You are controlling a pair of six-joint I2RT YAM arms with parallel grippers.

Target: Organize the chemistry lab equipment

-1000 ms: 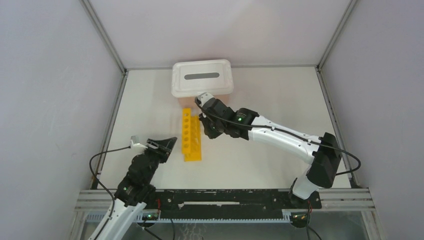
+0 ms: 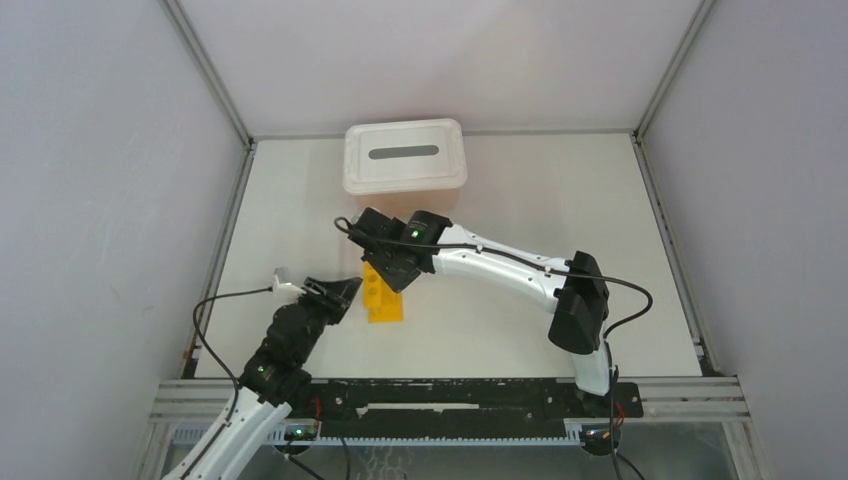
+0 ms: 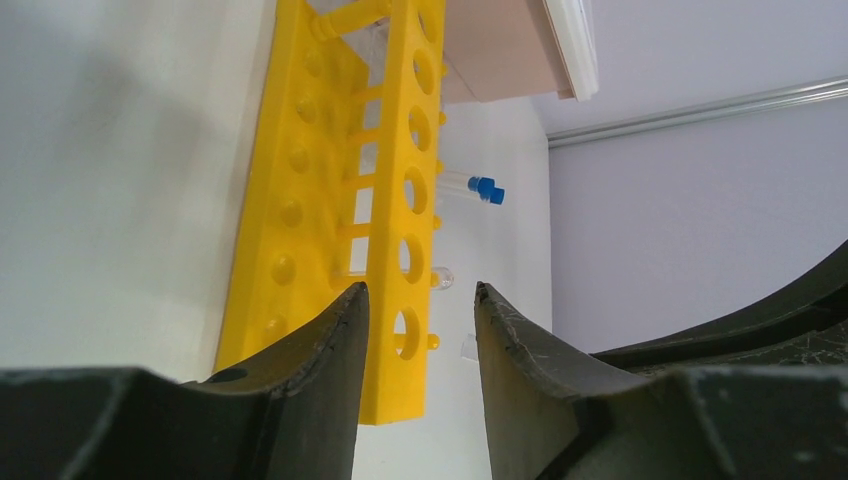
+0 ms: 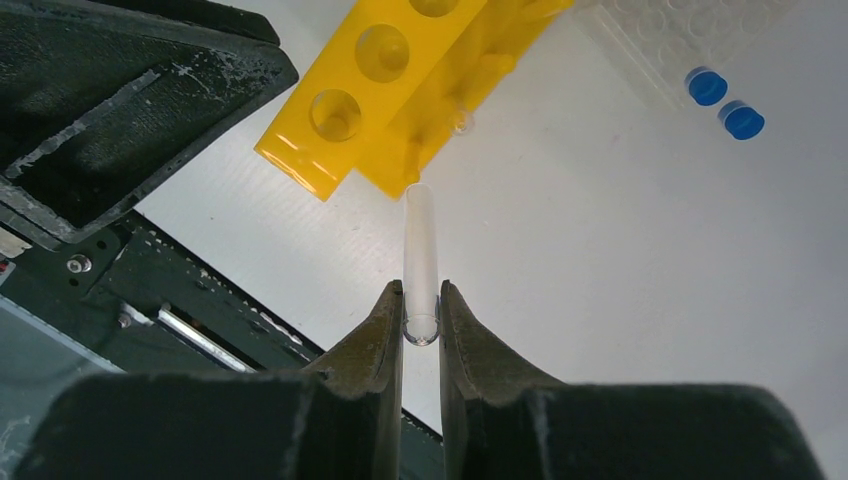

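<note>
A yellow test tube rack [image 2: 385, 310] stands on the table, partly hidden under the right arm in the top view. In the right wrist view a clear test tube [image 4: 421, 240] is pinched near its rounded end by my right gripper, which is shut on it; its far end points toward the rack's near end. My left gripper is part open at the rack's left side, and the rack's holed upper rail [image 3: 404, 230] shows between its fingers, apparently beyond them. Inside the rack lies another clear tube [image 3: 442, 278], seen partly.
Two blue-capped tubes [image 3: 485, 188] are beside a clear multi-well tray [image 4: 680, 40]. A lidded white box [image 2: 404, 160] occupies the back of the table. The right half of the table is bare.
The right arm has swung left, and its gripper now covers the rack's far part from above. The left gripper has shifted slightly right, toward the rack.
</note>
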